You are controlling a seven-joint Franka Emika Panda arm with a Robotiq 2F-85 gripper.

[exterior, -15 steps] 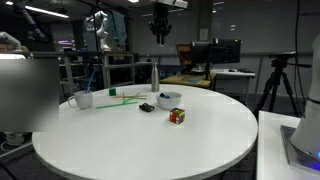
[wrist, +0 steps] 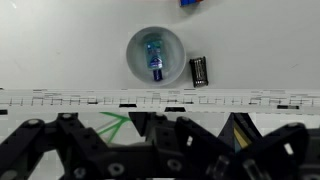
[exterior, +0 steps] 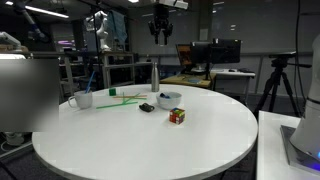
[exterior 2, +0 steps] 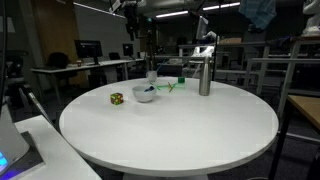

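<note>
High above the table, my gripper (exterior: pixel 161 42) hangs pointing down, clear of every object. It is too small and dark to show how its fingers stand. A white bowl (exterior: pixel 169 101) is on the table below; in the wrist view a small blue item (wrist: pixel 154 58) lies inside the bowl (wrist: pixel 135 58). Beside it rests a small black object (wrist: pixel 199 71). The multicoloured cube (exterior: pixel 177 116) sits on the near side of the bowl, with only part of it showing at the wrist view's top edge.
A white mug (exterior: pixel 84 100) and green sticks (exterior: pixel 118 104) lie toward the left. A metal bottle (exterior 2: pixel 205 78) stands upright behind the bowl. The near part of the round white table (exterior: pixel 130 145) is clear. A ruled white strip (wrist: pixel 60 98) crosses the wrist view.
</note>
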